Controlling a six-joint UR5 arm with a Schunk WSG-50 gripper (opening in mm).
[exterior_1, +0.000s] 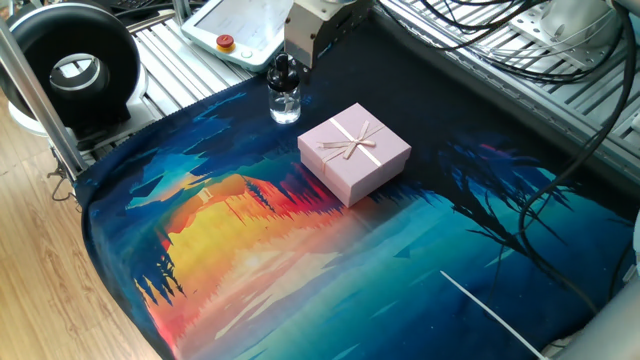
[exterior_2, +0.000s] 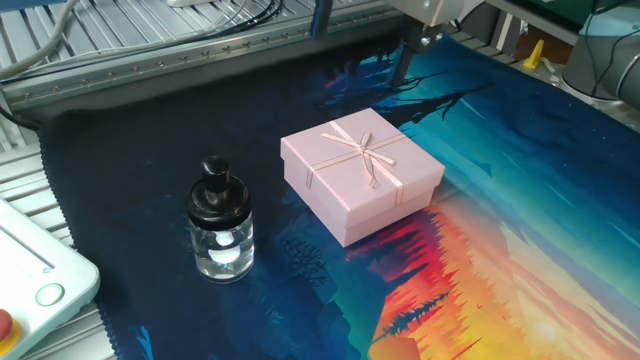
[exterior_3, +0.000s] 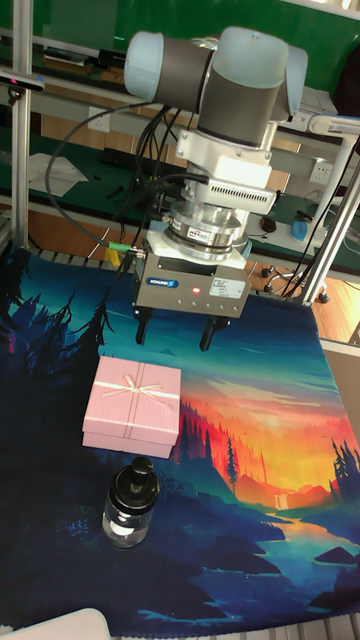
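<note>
A pink square gift box (exterior_1: 355, 160) with a pale ribbon bow on its lid sits closed on the printed mat. Close by it stands an upright clear glass bottle (exterior_2: 222, 235) with a black cap; in exterior view 3 the bottle (exterior_3: 131, 507) is just in front of the box (exterior_3: 133, 411). My gripper (exterior_3: 177, 333) hangs beyond the box on the side away from the bottle, its two dark fingers (exterior_3: 211, 331) spread apart with nothing between them. Only part of the gripper's housing (exterior_1: 322, 35) shows at the top of exterior view 1.
A tablet-like pendant (exterior_1: 235, 30) with a red button lies past the mat's edge. Loose black cables (exterior_1: 490, 40) run along the metal rail. A thin white stick or cable (exterior_1: 490, 308) crosses the mat's near right. Most of the colourful mat (exterior_1: 270, 290) is bare.
</note>
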